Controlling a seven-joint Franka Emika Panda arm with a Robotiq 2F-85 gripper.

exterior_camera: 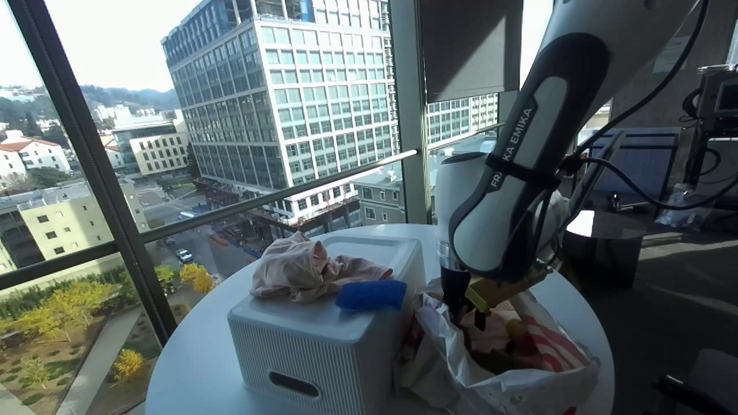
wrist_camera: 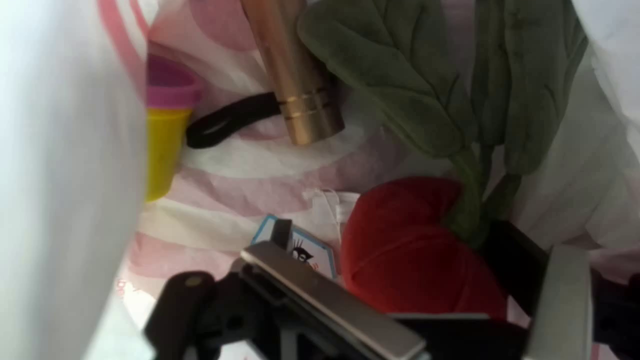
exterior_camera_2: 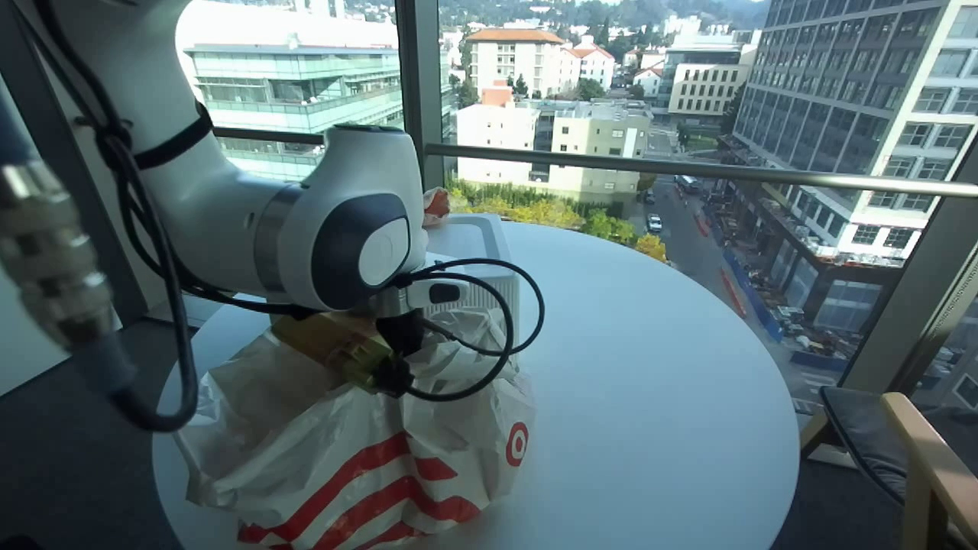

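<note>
My gripper is open, down inside a white and red plastic bag (exterior_camera_2: 367, 467). In the wrist view a red plush vegetable (wrist_camera: 408, 252) with dark green leaves (wrist_camera: 414, 90) lies between the spread fingers. One finger is on its left; the other is close against its right side by the stem. A copper-coloured cylinder (wrist_camera: 300, 90) with a black strap lies above it in the picture, and a yellow tub (wrist_camera: 163, 144) with a purple top is at the left. A small tag (wrist_camera: 309, 249) shows by the left finger. Exterior view 1 mostly hides the fingertips behind the bag.
Beside the bag stands a white ribbed box (exterior_camera: 311, 346), with a pink cloth (exterior_camera: 294, 266) and a blue object (exterior_camera: 372, 295) on top. Bag walls rise close around the gripper. The round table (exterior_camera_2: 660, 385) is bare on its right half in exterior view 2.
</note>
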